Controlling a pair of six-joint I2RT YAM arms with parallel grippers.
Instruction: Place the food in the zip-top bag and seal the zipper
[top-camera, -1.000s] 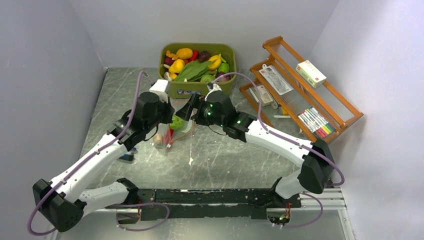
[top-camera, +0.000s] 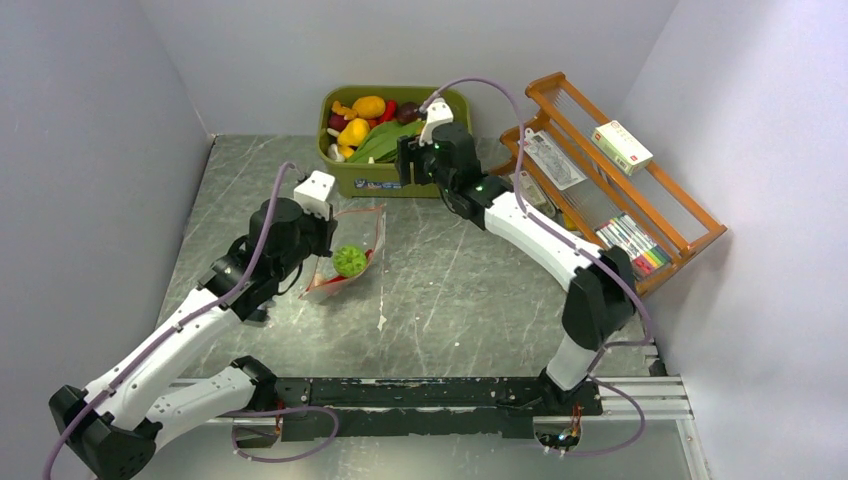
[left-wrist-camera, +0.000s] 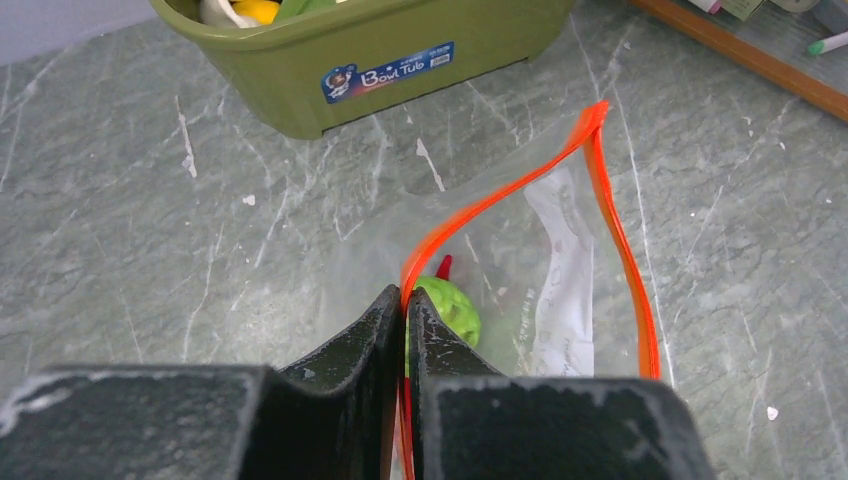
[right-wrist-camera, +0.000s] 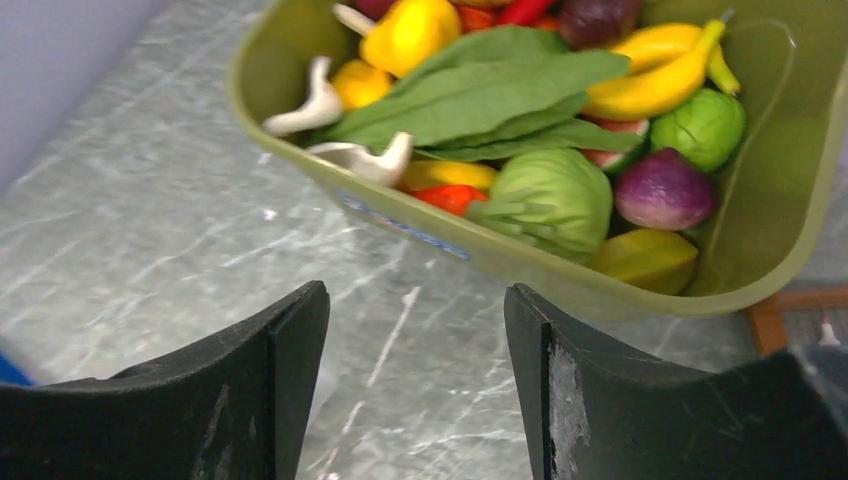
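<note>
The clear zip top bag (top-camera: 330, 278) (left-wrist-camera: 560, 270) stands open on the grey table, its mouth edged in red-orange. A green round food item (top-camera: 350, 260) (left-wrist-camera: 445, 305) and something red lie inside. My left gripper is shut on the bag's edge at its left side. My right gripper (top-camera: 410, 155) is open over the front of the green tub (top-camera: 355, 180) (right-wrist-camera: 530, 262) of mixed food, with nothing between its fingers. The tub holds yellow, red, purple and green items, among them bananas (right-wrist-camera: 650, 85) and leaves.
A wooden rack (top-camera: 690, 240) with boxes and markers stands at the right. Grey walls border the back and sides. The table (top-camera: 460, 320) is clear to the right of the bag and in front of it.
My right gripper has moved from beside the left gripper over the bag up and back to the tub. The left gripper has shifted slightly left, and the bag's top with it.
</note>
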